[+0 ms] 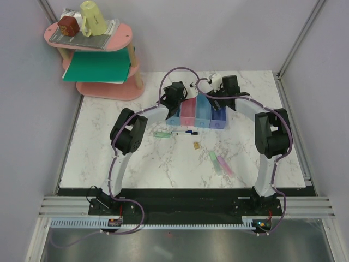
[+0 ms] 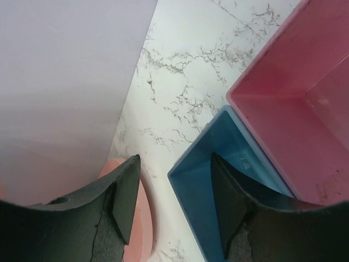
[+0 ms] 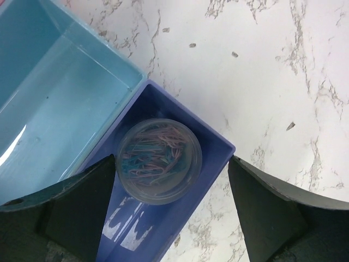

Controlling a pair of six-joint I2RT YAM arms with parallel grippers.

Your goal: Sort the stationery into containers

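A row of colored containers stands at the table's back, with pink (image 1: 187, 113) and light blue (image 1: 203, 114) middle ones. My left gripper is over the left blue container (image 2: 193, 196), fingers apart. My right gripper stands open around the end of the purple container (image 3: 196, 131), where a round clear tub of paper clips (image 3: 159, 161) lies. A green item (image 1: 162, 135), a marker (image 1: 184, 132), a small tan item (image 1: 196, 145), a green stick (image 1: 215, 162) and a pink stick (image 1: 225, 166) lie on the table.
A pink shelf (image 1: 109, 91) with mug (image 1: 95, 19), brown block (image 1: 68, 26) and folders fills the back left. The front left of the white table (image 1: 92, 158) is clear.
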